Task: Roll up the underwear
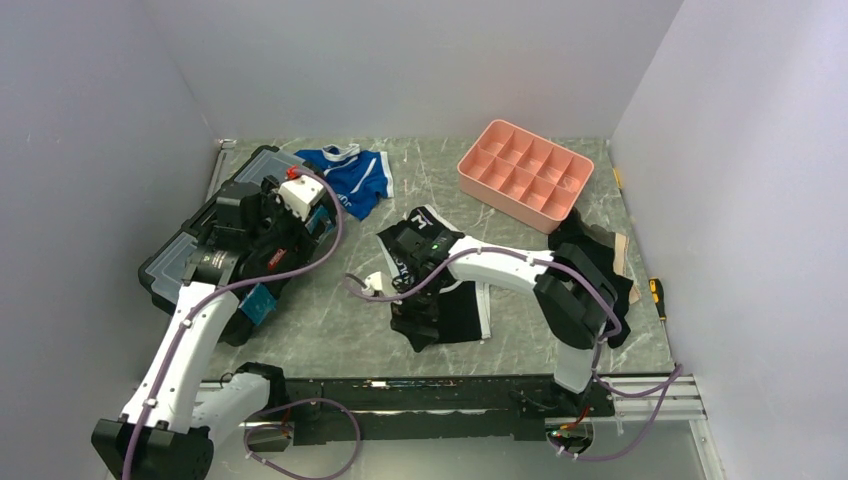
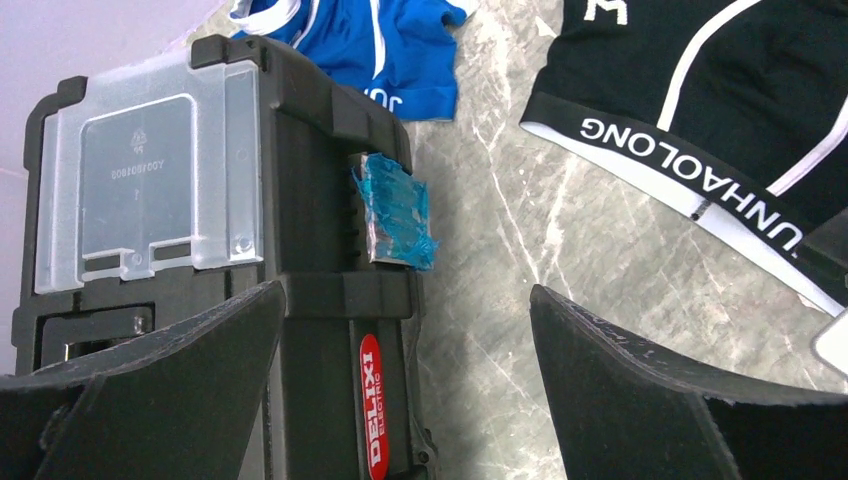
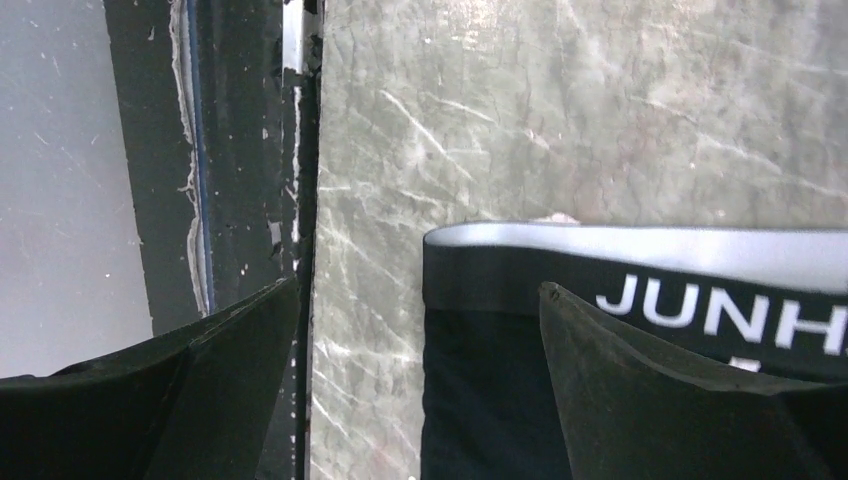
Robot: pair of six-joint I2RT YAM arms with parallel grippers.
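Note:
Black underwear (image 1: 462, 318) with white trim lies spread flat at mid-table, partly hidden in the top view by the right arm. My right gripper (image 1: 415, 330) is low over its front left part. Seen from the right wrist, that gripper stands open, one finger (image 3: 650, 390) overlapping the cloth and the other off it. A waistband corner (image 3: 470, 275) shows between the fingers, not gripped. My left gripper, open and empty, hangs over the black toolbox's edge. The underwear's lettered waistband (image 2: 690, 180) appears to its right.
A black toolbox (image 1: 170, 268) with clear lids fills the left side. Blue underwear (image 1: 362, 183) lies to the right of its back end. The pink divided box (image 1: 525, 175) stands at the back right, a dark cloth pile (image 1: 610, 295) at the right. Bare table (image 1: 335, 320) shows left of the black underwear.

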